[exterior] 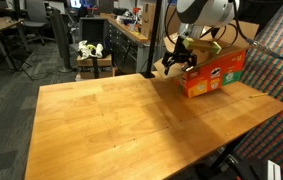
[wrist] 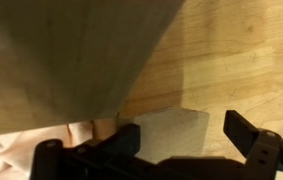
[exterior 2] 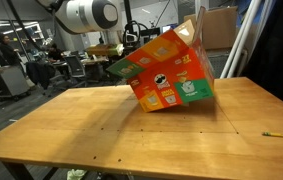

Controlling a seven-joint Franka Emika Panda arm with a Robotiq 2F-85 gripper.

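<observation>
An open cardboard box (exterior: pixel 213 76) with red, orange and green printed sides stands at the right end of the table. It is tilted in exterior view 2, where the printed side (exterior 2: pixel 176 88) slants, one end raised. My gripper (exterior: pixel 173 67) is at the box's left side, by a flap. In the wrist view, the dark fingers (wrist: pixel 242 131) stand well apart, so the gripper is open. A cardboard piece (wrist: pixel 171 131) shows in the gap between them, and a larger brown panel fills the upper left. Whether the fingers touch the cardboard I cannot tell.
The wooden table (exterior: pixel 101 125) is bare across its left and middle. A pencil (exterior 2: pixel 279 134) lies on the right side of the table in exterior view 2. Behind the table stand a chair (exterior: pixel 94 58) and a grey metal drawer cabinet with a wooden top.
</observation>
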